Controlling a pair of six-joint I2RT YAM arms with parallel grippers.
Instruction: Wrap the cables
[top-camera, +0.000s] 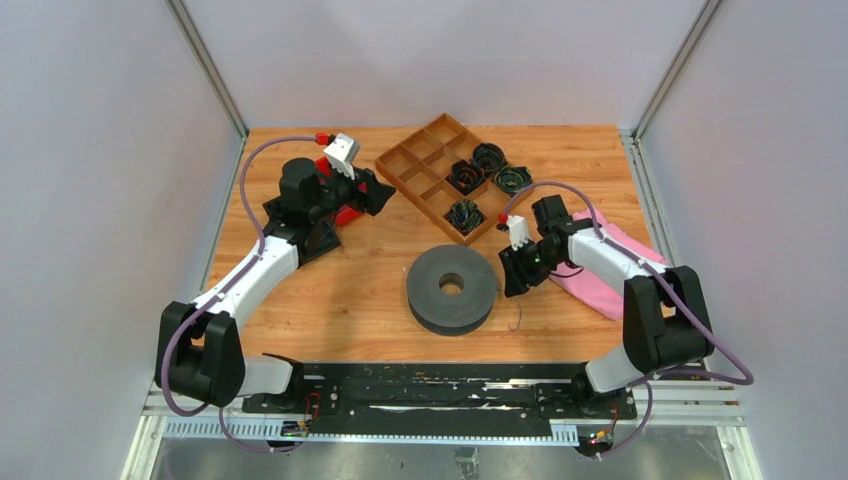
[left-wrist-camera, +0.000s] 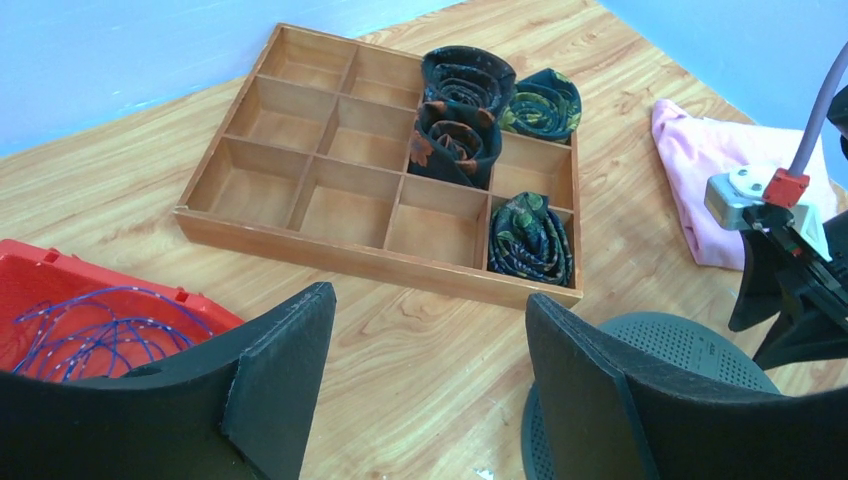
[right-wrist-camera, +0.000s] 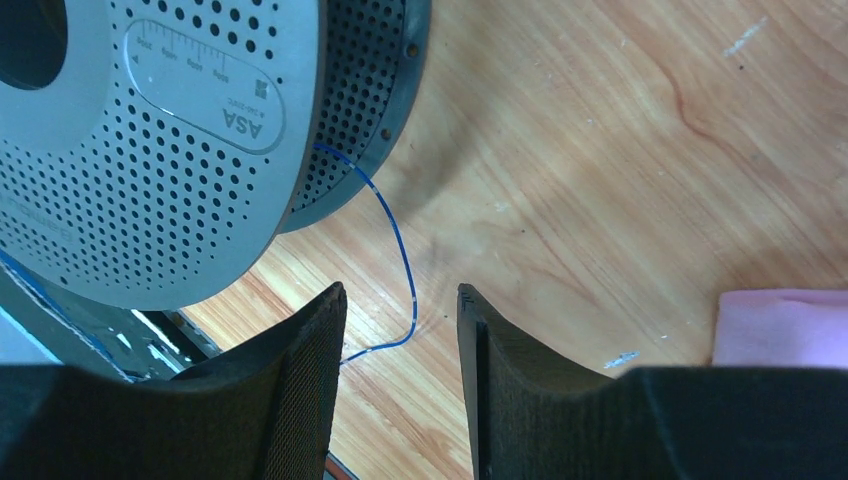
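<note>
A grey spool (top-camera: 470, 293) lies flat on the table, and a thin blue cable (right-wrist-camera: 402, 253) comes out from between its flanges. The cable's loose end bends down behind the left finger of my right gripper, which is open beside the spool with nothing held. In the top view that right gripper (top-camera: 516, 288) hangs just right of the spool, above the cable. My left gripper is open and empty over the back left. A red bin (left-wrist-camera: 195, 305) with loose blue cables (left-wrist-camera: 110, 335) sits below it.
Behind the spool stands a wooden divided tray (top-camera: 415, 178), with several dark rolled bundles in and against it. A pink cloth (top-camera: 597, 290) lies at the right under the right arm. Bare table lies between the red bin and the spool.
</note>
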